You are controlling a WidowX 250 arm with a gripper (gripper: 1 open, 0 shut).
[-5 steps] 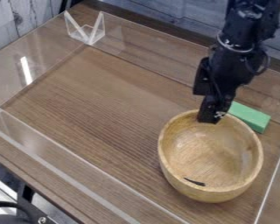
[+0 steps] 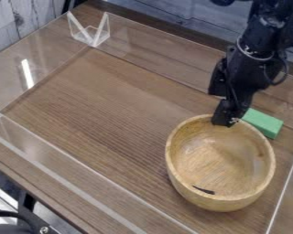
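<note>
My black gripper (image 2: pixel 226 95) hangs open above the back rim of a large round wooden bowl (image 2: pixel 220 164), its fingers angled downward. A green block (image 2: pixel 263 122) lies just right of the gripper, behind the bowl's right rim; part of it may be hidden. A small dark piece (image 2: pixel 204 190) lies in the bowl near its front.
A clear V-shaped plastic piece (image 2: pixel 91 27) stands at the back left. The wooden table (image 2: pixel 88 119) is clear on the left and middle. A dark cable lies at the bottom left edge.
The gripper has shifted slightly to the right and changed its angle a little. The bowl and green block look unmoved.
</note>
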